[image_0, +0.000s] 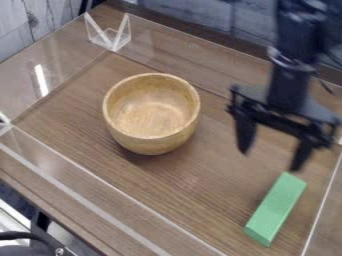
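My gripper (278, 125), dark and blurred by motion, hangs over the right side of the table with its fingers pointing down, above and behind a green rectangular block (277, 207). The fingers stand apart, and I see nothing between them. The green block lies flat at the lower right.
A round wooden bowl (151, 108) sits left of centre. A small clear plastic stand (107, 35) is near the back left. The middle and lower left of the wooden table (120, 200) are clear.
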